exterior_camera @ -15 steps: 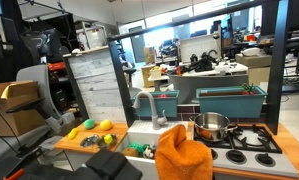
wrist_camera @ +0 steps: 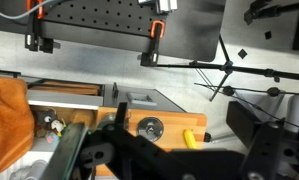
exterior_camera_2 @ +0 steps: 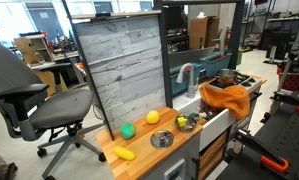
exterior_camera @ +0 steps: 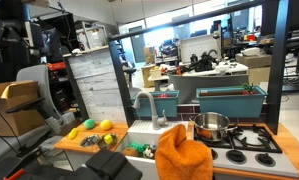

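My gripper stands open in the wrist view, its dark fingers (wrist_camera: 251,142) wide apart with nothing between them. It looks down from above the counter's wooden end. On that wood lie a yellow banana-shaped toy (exterior_camera_2: 124,153), a green round toy (exterior_camera_2: 127,131), a yellow round toy (exterior_camera_2: 153,116) and a metal lid or bowl (exterior_camera_2: 162,139). An orange cloth (exterior_camera: 183,155) drapes over the counter front beside the sink (exterior_camera: 146,138), which holds several small coloured items. A steel pot (exterior_camera: 211,126) rests on the stove (exterior_camera: 251,142).
Two teal planter boxes (exterior_camera: 231,103) stand behind the counter. A grey wood-look panel (exterior_camera_2: 124,78) rises behind the wooden end. A grey chair (exterior_camera_2: 51,98) is to its side. The robot's dark table (wrist_camera: 119,30) lies along the wrist view's top.
At the upper left of exterior view 1, the arm has come further into view, to the right and lower. The counter objects look unmoved.
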